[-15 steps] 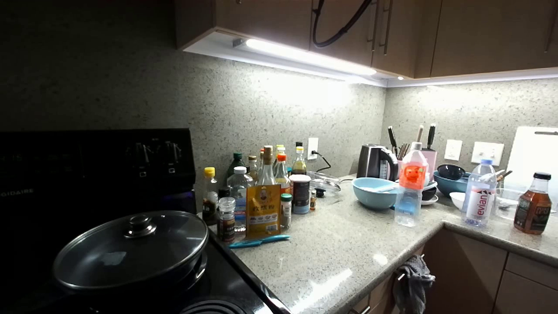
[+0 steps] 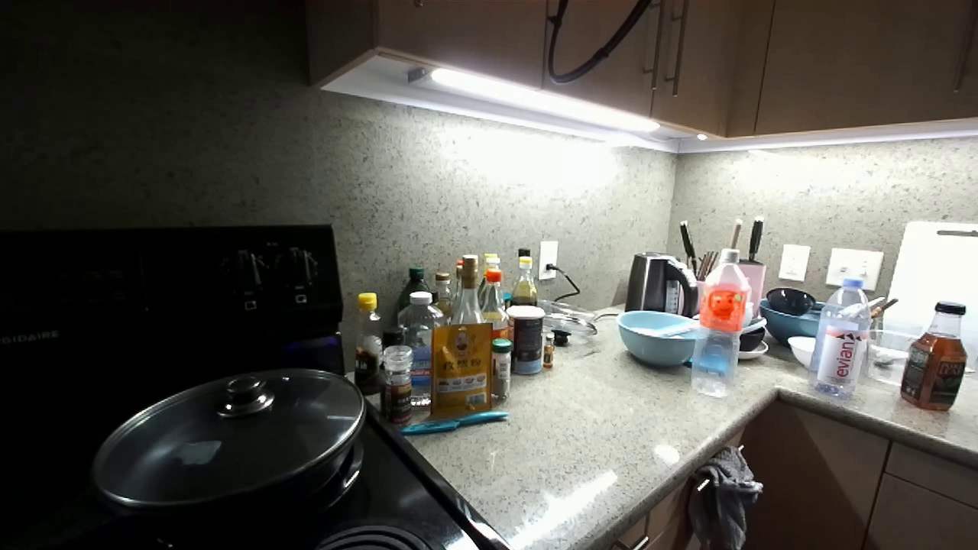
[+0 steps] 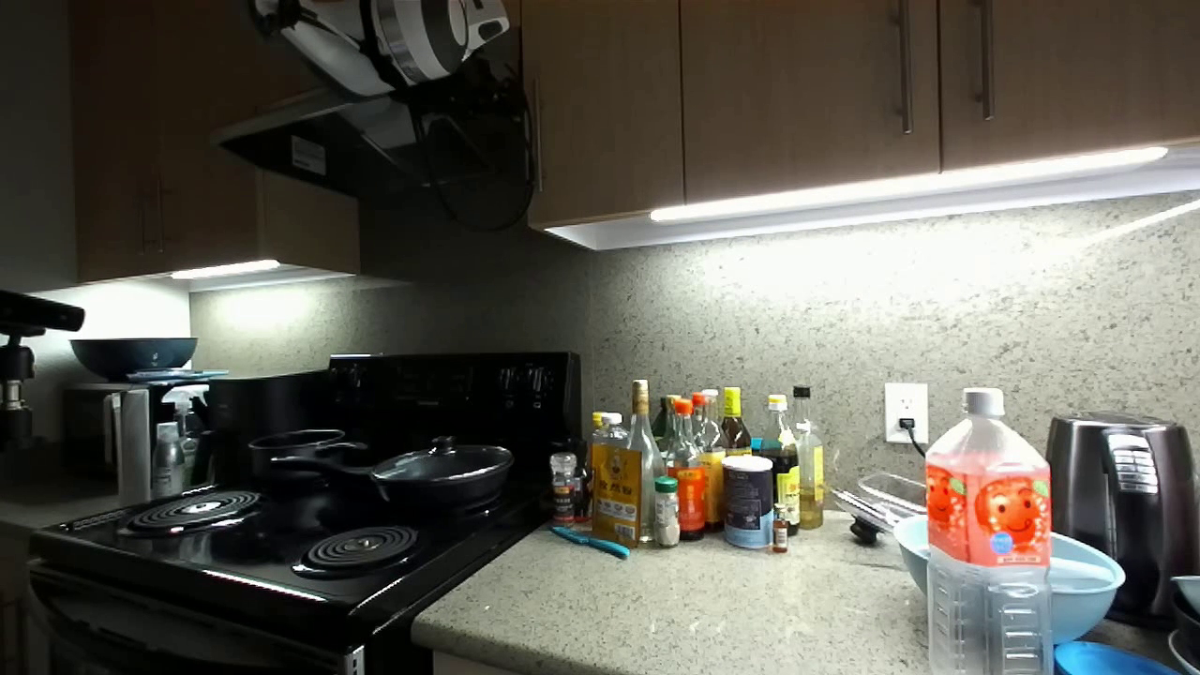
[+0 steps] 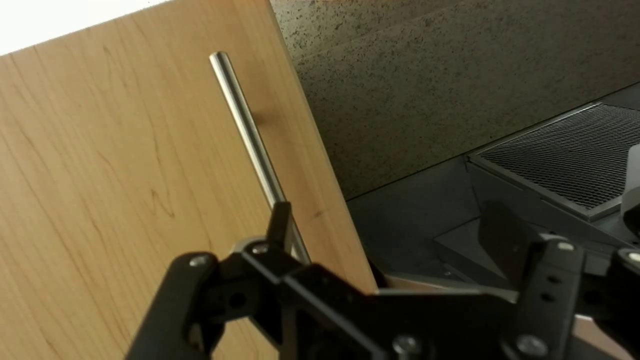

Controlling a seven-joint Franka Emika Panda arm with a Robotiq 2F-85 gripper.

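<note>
My gripper stands open in the wrist view, with its two dark fingers wide apart and nothing held between them. Behind the left finger [image 4: 279, 225] runs the steel bar handle [image 4: 249, 132] of a light wood cabinet door [image 4: 120, 162]. That finger covers part of the handle's lower stretch; whether they touch, I cannot tell. The right finger [image 4: 502, 237] lies clear of the door's edge, over the dark range hood area. In exterior view 2 the white arm [image 3: 388, 45] is up by the hood, its gripper lost in the dark.
The range hood [image 3: 294, 141] is close to the arm. Below, a lidded pan [image 2: 229, 440] sits on the stove. Several bottles crowd the counter by the wall, and a large plastic bottle [image 3: 990, 540] stands farther right. A black cable [image 2: 596, 55] hangs before the upper cabinets.
</note>
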